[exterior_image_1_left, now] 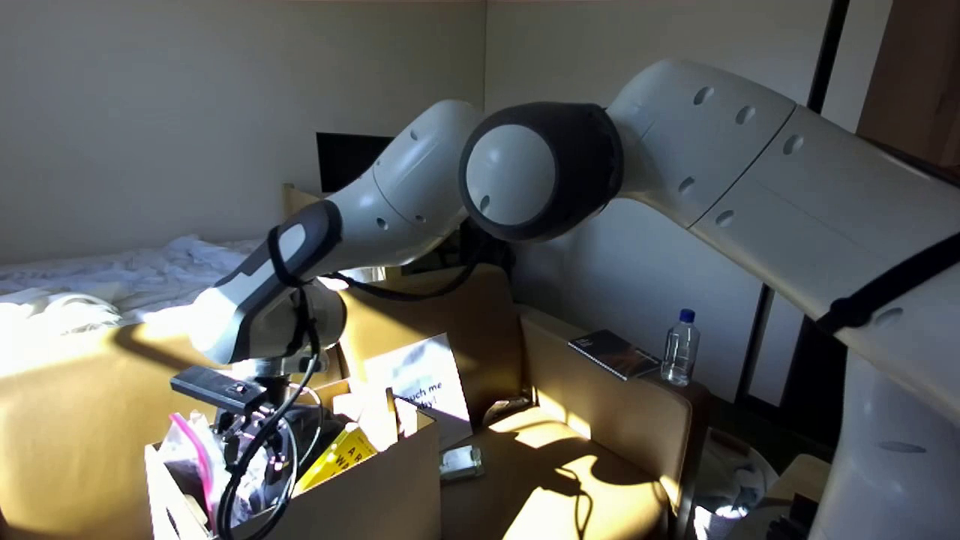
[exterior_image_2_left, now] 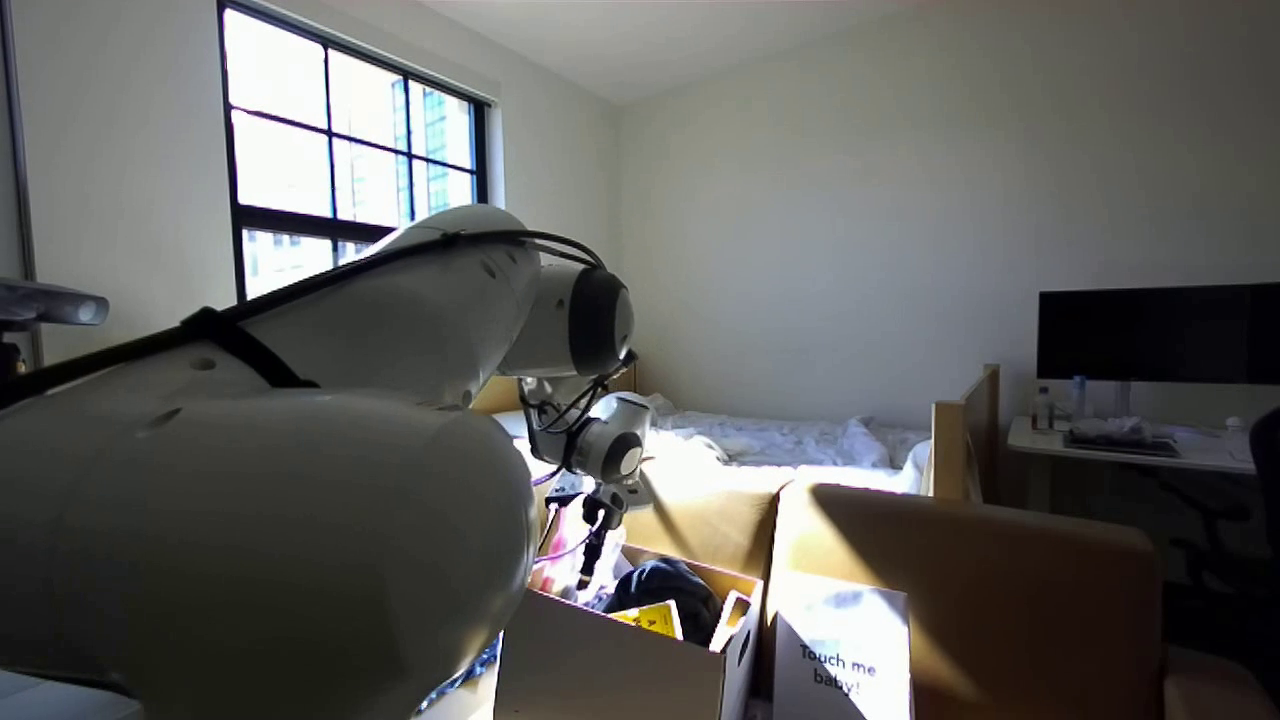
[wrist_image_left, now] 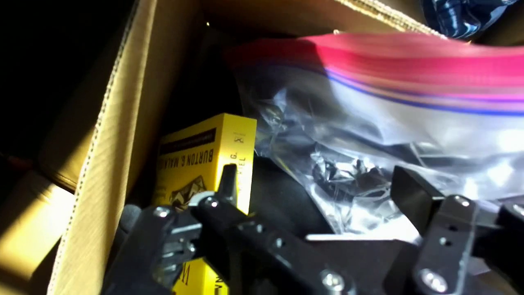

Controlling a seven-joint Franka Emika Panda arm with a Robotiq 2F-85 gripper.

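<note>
My gripper stands open inside the top of a cardboard box (wrist_image_left: 105, 123), nothing held between its fingers. One fingertip (wrist_image_left: 227, 182) overlaps a yellow book (wrist_image_left: 196, 147) in the wrist view; whether they touch I cannot tell. The other fingertip (wrist_image_left: 412, 189) is over a clear zip bag (wrist_image_left: 339, 167) with a pink seal. Dark cloth (wrist_image_left: 282, 191) shows between the book and the bag. In exterior view 1 the gripper (exterior_image_1_left: 256, 441) is beside the pink-edged bag (exterior_image_1_left: 193, 450), partly hidden by cables.
A white sign (exterior_image_1_left: 423, 382) leans on the sofa behind the box. Right of the box, a small clear container (exterior_image_1_left: 460, 462) lies on the seat. A notebook (exterior_image_1_left: 613, 352) and a water bottle (exterior_image_1_left: 681, 349) rest on the sofa arm.
</note>
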